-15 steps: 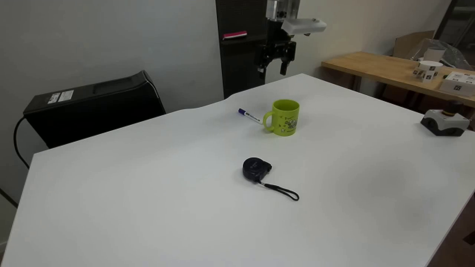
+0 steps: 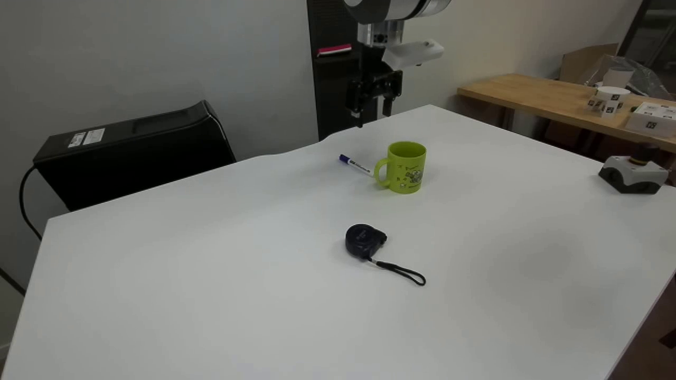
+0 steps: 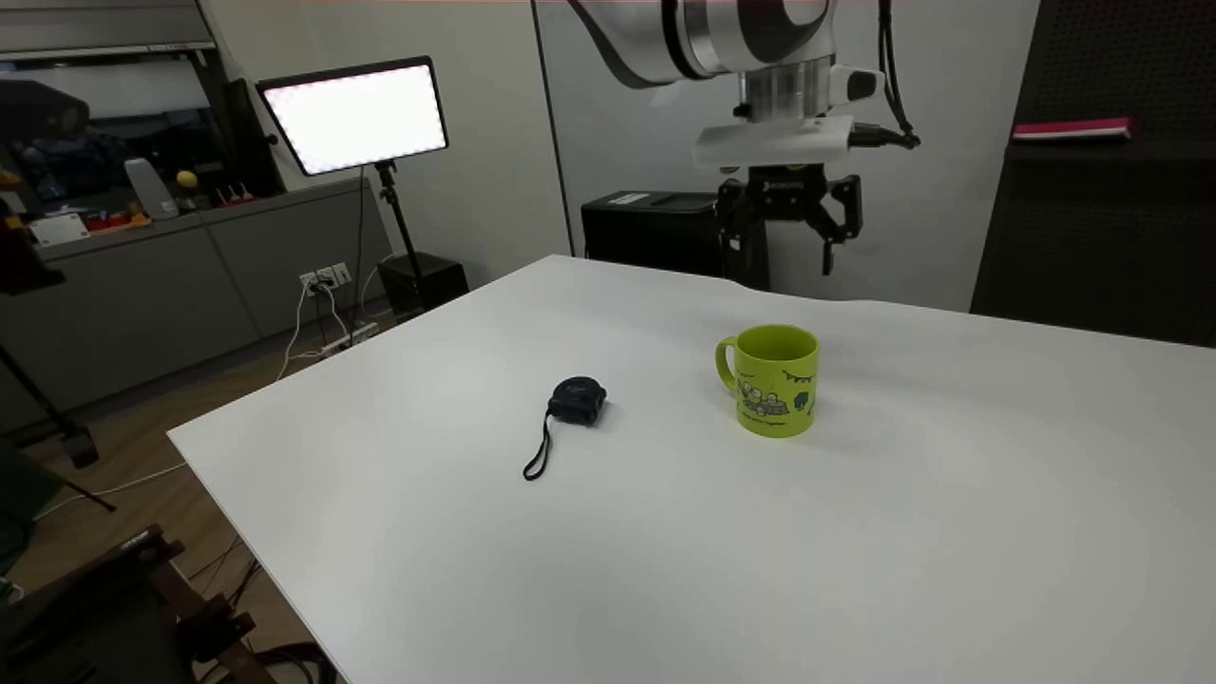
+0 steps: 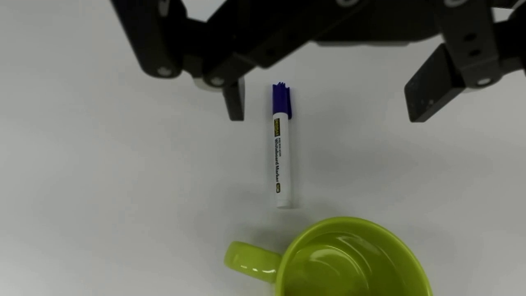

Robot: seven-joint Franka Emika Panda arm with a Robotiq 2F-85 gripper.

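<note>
A whiteboard marker (image 4: 282, 158) with a blue cap lies flat on the table, its cap end away from the mug. Close to the marker's white end stands an upright green mug (image 2: 405, 170), its handle (image 4: 252, 261) turned toward the marker's side. Looking into the mug from the wrist view, I see no object in the part that shows. My gripper hangs open above the table, nothing between its fingers. In the wrist view the marker's cap appears between the spread fingertips, well below them. The mug hides the marker in exterior view 2.
A dark tape measure (image 2: 364, 241) with a wrist strap lies on the white table (image 2: 209, 285), apart from the mug. At the right edge sits a grey switch box (image 2: 634, 172). A black case (image 2: 133, 149) stands behind the table. Wide areas of tabletop are bare.
In exterior view 1 my gripper has shifted left and down, closer to the marker. It remains open. Marker, mug and tape measure have stayed in place.
</note>
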